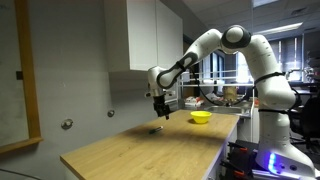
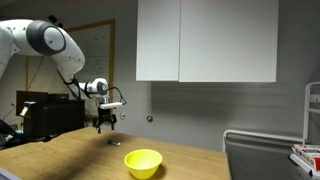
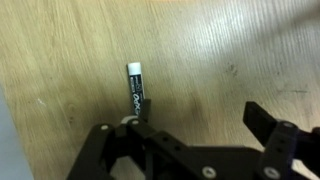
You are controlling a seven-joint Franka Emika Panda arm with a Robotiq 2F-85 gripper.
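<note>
A dark marker-like stick with a white end point(image 3: 134, 69) lies on the wooden table, left of centre in the wrist view. Its lower end runs behind my left finger point(image 3: 146, 112). My gripper is open, with only bare table visible between its fingers. In exterior view 1 the small dark stick point(image 1: 156, 130) lies just below the gripper point(image 1: 161, 113), with a gap between them. Exterior view 2 likewise has the gripper point(image 2: 110, 118) above the stick point(image 2: 114, 143).
A yellow bowl point(image 2: 143, 164) stands on the table, well away from the gripper. Wide stretches of the tabletop point(image 1: 125, 155) are bare. White cabinets point(image 2: 228, 40) hang over the back, and a wall stands behind the table.
</note>
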